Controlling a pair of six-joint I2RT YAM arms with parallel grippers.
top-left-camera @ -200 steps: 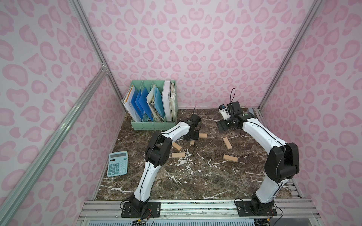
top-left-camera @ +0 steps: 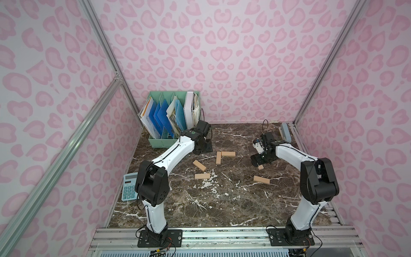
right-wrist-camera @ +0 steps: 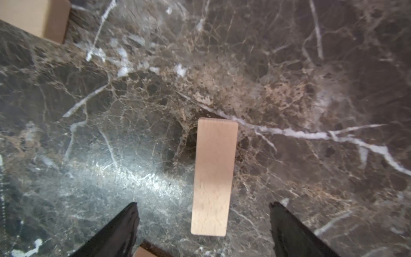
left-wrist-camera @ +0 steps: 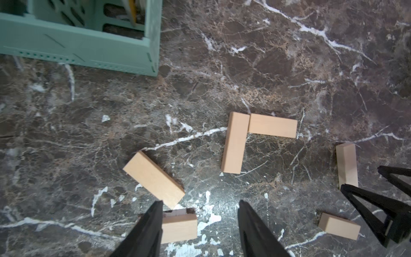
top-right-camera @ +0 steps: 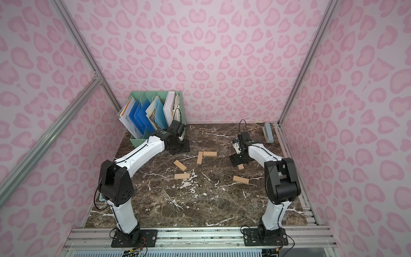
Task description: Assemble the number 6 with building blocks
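Observation:
Two wooden blocks meet at a corner in the middle: an upright-running block (left-wrist-camera: pixel 234 143) and a crosswise block (left-wrist-camera: pixel 272 126). Loose to the lower left lie an angled block (left-wrist-camera: pixel 153 179) and another block (left-wrist-camera: pixel 179 227). My left gripper hangs open above the table, nothing between its fingers. My right gripper stands open over a single block (right-wrist-camera: pixel 214 175); a further block (top-left-camera: pixel 261 180) lies nearer the front.
A green file holder (top-left-camera: pixel 158 142) full of folders fills the back left. A calculator (top-left-camera: pixel 130 188) lies at the left, and a grey object (top-left-camera: pixel 286 132) at the back right. The back middle is clear.
My left gripper has moved back leftward, away from the corner pair, uncovering it. My right gripper has come down and forward over the block on the right.

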